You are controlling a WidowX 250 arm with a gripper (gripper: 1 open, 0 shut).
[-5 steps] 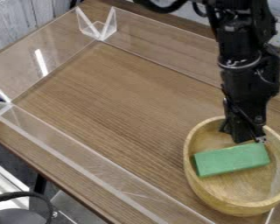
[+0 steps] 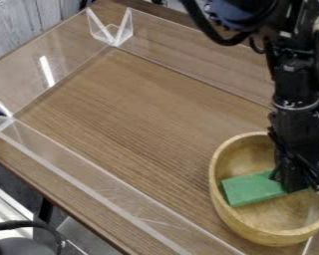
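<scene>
My gripper (image 2: 293,174) reaches down from the top right into a round wooden bowl (image 2: 243,224) at the lower right, at its right side. A green rectangular block (image 2: 249,190) lies in the bowl, partly covered by the gripper. Whether the fingers are open or shut, or touch the block, is hidden by the dark gripper body.
The wooden table (image 2: 123,120) is mostly bare to the left and middle. Clear strips run along its edges, with a clear bracket (image 2: 112,28) at the back left. Dark cables lie at the bottom left, off the table.
The gripper has moved down and right into the bowl and now covers the right part of the green block. The bowl stands in about the same place.
</scene>
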